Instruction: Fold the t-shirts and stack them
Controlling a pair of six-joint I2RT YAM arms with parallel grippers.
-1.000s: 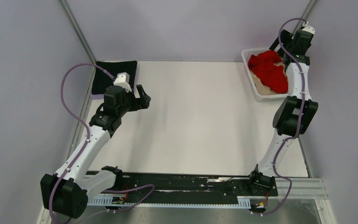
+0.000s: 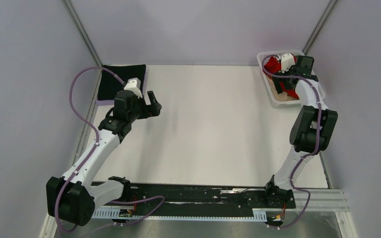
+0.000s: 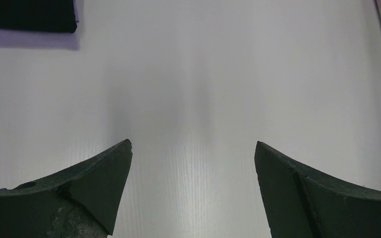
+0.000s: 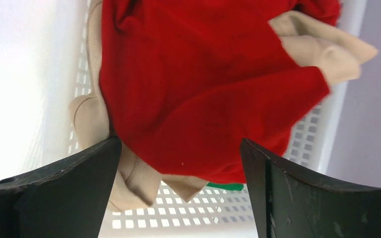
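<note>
A crumpled red t-shirt lies on top of beige cloth in the white basket at the table's far right. My right gripper is over the basket, its fingers open around the near part of the red cloth, gripping nothing; whether a finger touches the cloth I cannot tell. At the far left a folded black shirt rests on a lilac one, in a flat stack. My left gripper stands open above the left side of the table with nothing between its fingers.
Bare white table fills the whole middle. A bit of green cloth peeks out beneath the red shirt. The basket's walls surround the right gripper's space, and a grey side wall rises close to its right.
The right gripper has come from the basket's far right corner toward the near left, and now sits over the red shirt. The left arm has shifted only slightly.
</note>
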